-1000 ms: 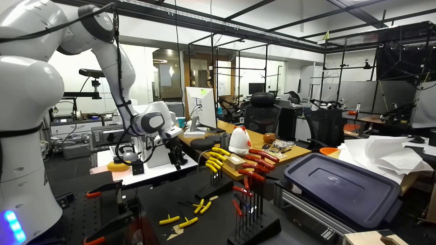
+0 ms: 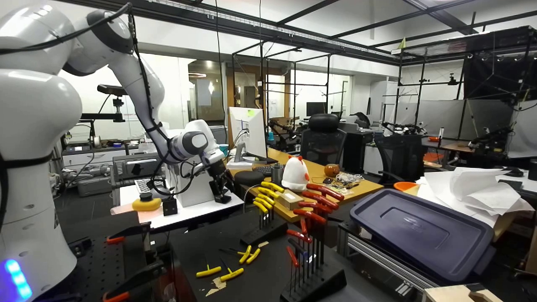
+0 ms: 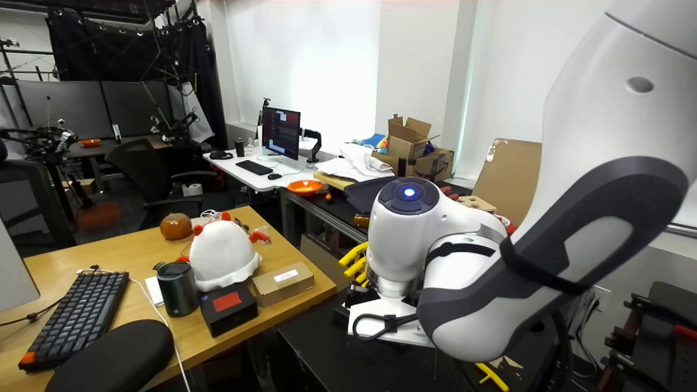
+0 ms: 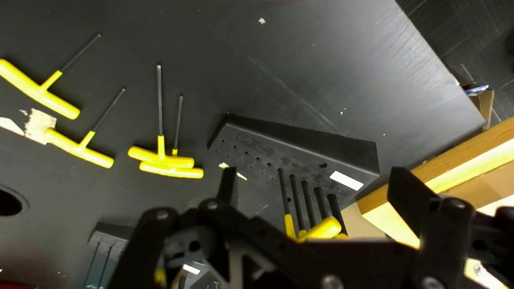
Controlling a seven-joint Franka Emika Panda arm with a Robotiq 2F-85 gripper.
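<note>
My gripper is open over the black table, its two dark fingers wide apart and nothing held between them. In exterior view 1 the gripper (image 2: 222, 193) hangs above the table's far side, clear of the tools. Below it in the wrist view is a black holder (image 4: 301, 144) with a row of holes; several yellow-handled T-shaped hex keys (image 4: 321, 228) stand in it, partly covered by the gripper. Other yellow T-handle keys (image 4: 166, 159) lie flat on the table, two of them close together. A second holder bears red-handled keys (image 2: 313, 216) at the front.
A wooden desk (image 4: 443, 180) adjoins the table; a small cardboard box (image 2: 290, 199) and a white plush toy (image 2: 295, 175) sit on it. To the right lies a dark lid (image 2: 423, 231). Bare table (image 4: 308, 72) stretches beyond the yellow-key holder.
The arm's hand has risen slightly and shifted a little right in exterior view 1, and its fingers have turned. The keys and holders stay where they were.
</note>
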